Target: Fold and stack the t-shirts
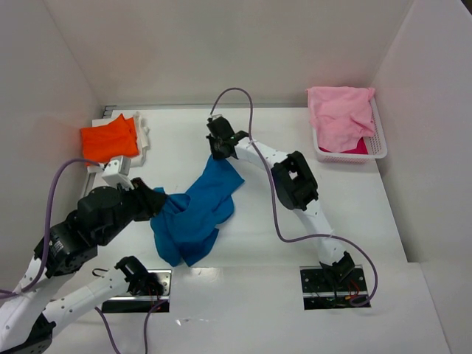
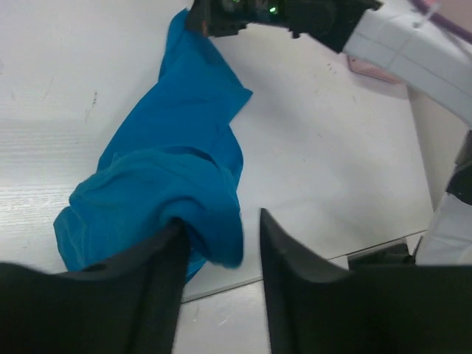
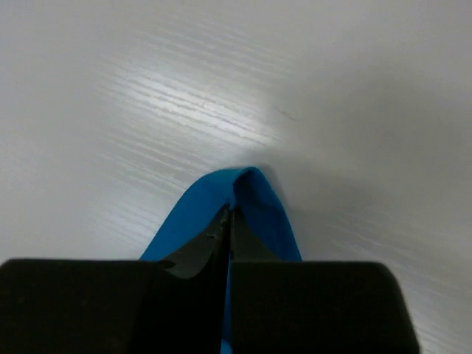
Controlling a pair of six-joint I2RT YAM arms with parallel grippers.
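A blue t-shirt [image 1: 195, 214] lies rumpled across the middle left of the white table, one narrow end pointing to the back. My right gripper is shut on that far end, a fold of blue cloth pinched between its fingertips; in the top view the right gripper [image 1: 216, 153] is down at table height. At the shirt's near left part is my left gripper [image 1: 157, 203]. The left wrist view shows its fingers [image 2: 158, 284] apart, with a raised flap of the blue t-shirt [image 2: 210, 214] in the gap, close to one finger.
Back left, a folded orange shirt [image 1: 110, 139] rests on white cloth [image 1: 140, 140]. A white basket [image 1: 376, 140] at the back right holds pink cloth [image 1: 341, 118] and something darker red. Bare table [image 1: 354, 214] spreads on the right, partly crossed by my right arm.
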